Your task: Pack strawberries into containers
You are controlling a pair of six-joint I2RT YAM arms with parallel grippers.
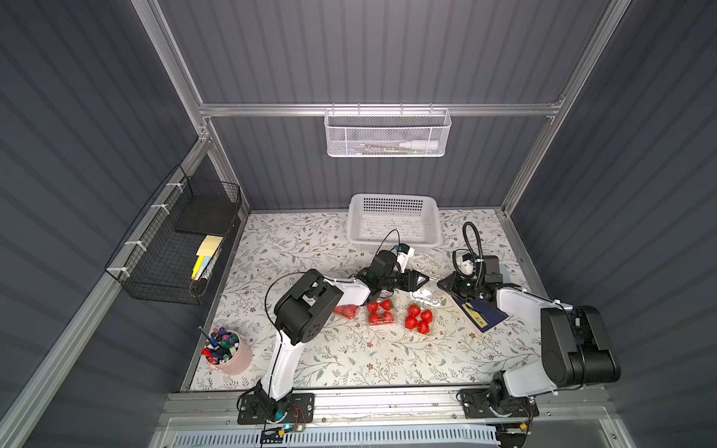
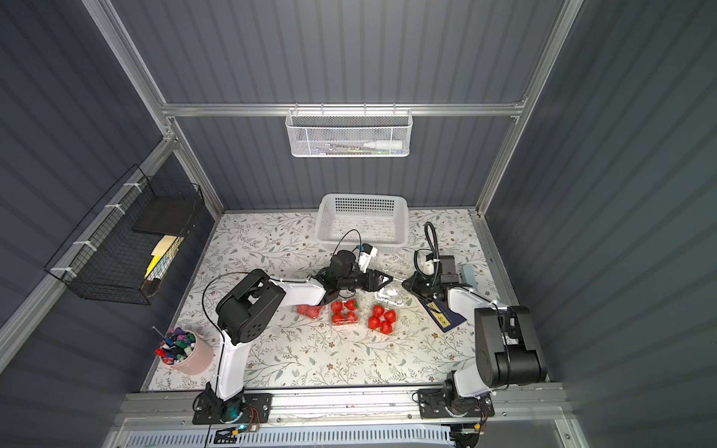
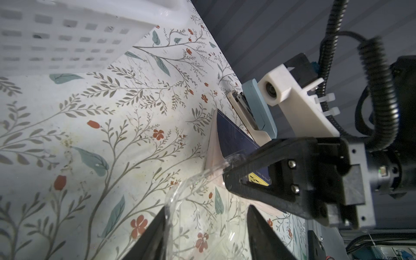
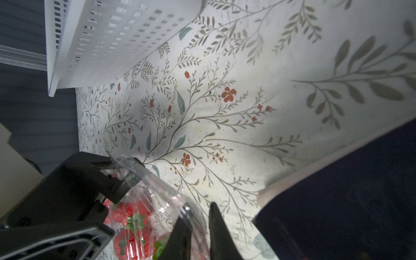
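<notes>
Strawberries [image 1: 423, 327] sit in a clear container whose raised clear lid [image 1: 424, 297] stands behind them. My left gripper is open, its fingers apart on either side of the lid's clear plastic. From the right, a black finger [image 3: 260, 173] of my other gripper touches or nearly touches the lid edge. My right gripper has a narrow gap between its fingers, and the lid edge [image 4: 160, 190] runs into that area; whether it is gripped is unclear. Another clear container [image 1: 381, 318] with strawberries is to the left; further left, more strawberries [image 1: 345, 310] are partly behind my left arm.
A white perforated basket [image 1: 394, 242] stands empty at the back. A dark blue pouch or folder [image 1: 481, 313] lies under the right arm. A pink cup of pens [image 1: 237, 360] is at the front left. The front middle of the table is clear.
</notes>
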